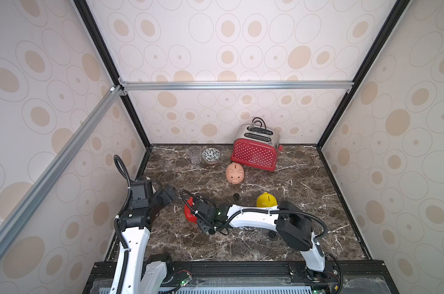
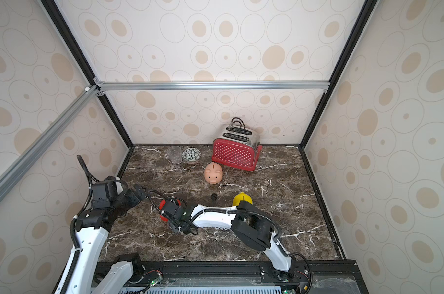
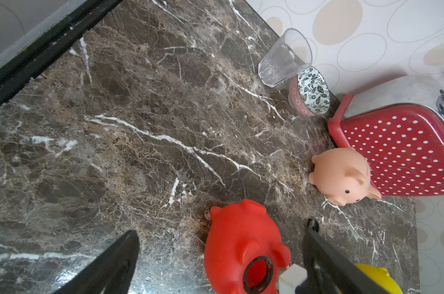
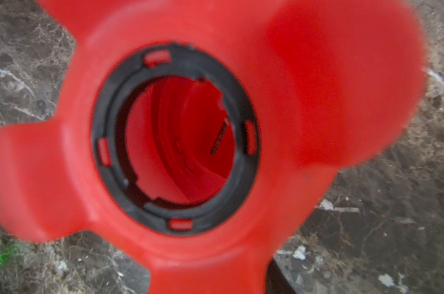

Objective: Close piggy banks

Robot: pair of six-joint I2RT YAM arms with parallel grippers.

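Observation:
A red piggy bank (image 3: 241, 245) lies on its side, the black-ringed hole in its belly (image 4: 175, 215) uncovered and facing the right wrist camera. My right gripper (image 1: 204, 223) is right against the red bank; its fingers are mostly out of sight, so its hold cannot be told. Above the left side of the table my left gripper (image 1: 170, 192) stands open and empty. A peach piggy bank (image 1: 234, 173) stands upright by the toaster. Partly behind the right arm sits a yellow piggy bank (image 1: 266, 199). One small black piece, plug-like (image 1: 236, 196), lies between them.
At the back stand a red dotted toaster (image 1: 254, 153), a patterned bowl (image 1: 211, 155) and a clear glass (image 1: 194, 154). Another dark piece (image 1: 272, 234) shows below the right arm. The table's right side is free.

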